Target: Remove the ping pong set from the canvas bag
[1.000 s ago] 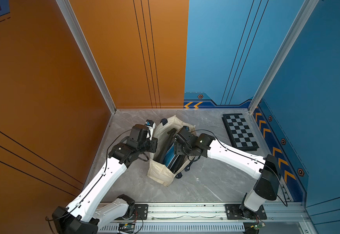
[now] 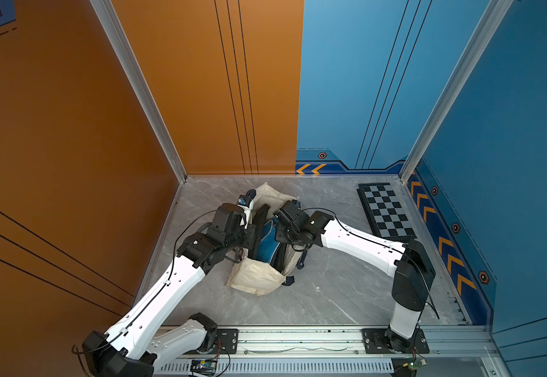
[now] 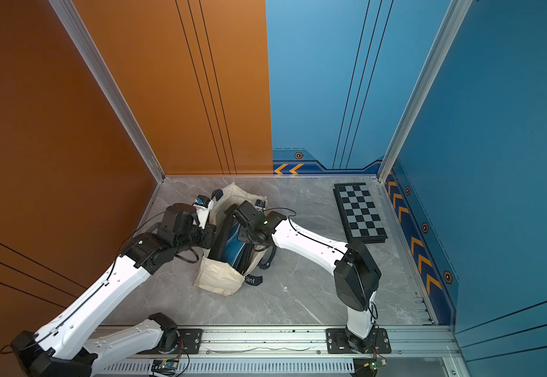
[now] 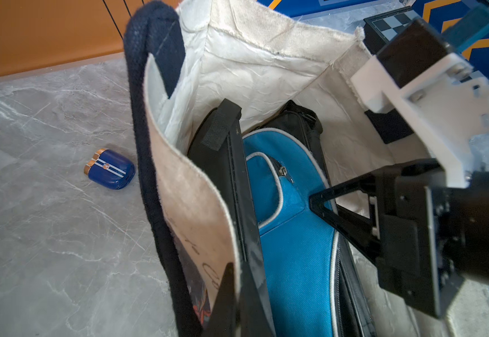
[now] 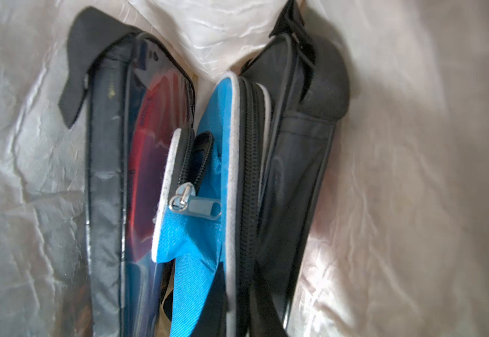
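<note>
The cream canvas bag (image 2: 256, 277) stands open-mouthed in mid-table. Inside it, a blue case (image 4: 297, 269) with white piping and a small zipped pocket, likely the ping pong set, stands on edge between two black cases. My right gripper reaches into the bag, shut on the piped, zipped edge of this blue case. In the left wrist view, my left gripper is shut at the bag's left rim, with the thin canvas edge running in between its fingertips. The lower part of the blue case is hidden in the bag.
One black case (image 5: 107, 196) has a clear side showing red; another black case (image 5: 295, 168) lies against the blue one. A small blue object (image 4: 109, 168) sits on the table left of the bag. A chessboard (image 2: 386, 210) lies at back right, with bare table between.
The right gripper has shifted slightly left, and the bag and blue case have moved left with it, closer to the left gripper. More of the blue case shows. The left arm has barely moved.
</note>
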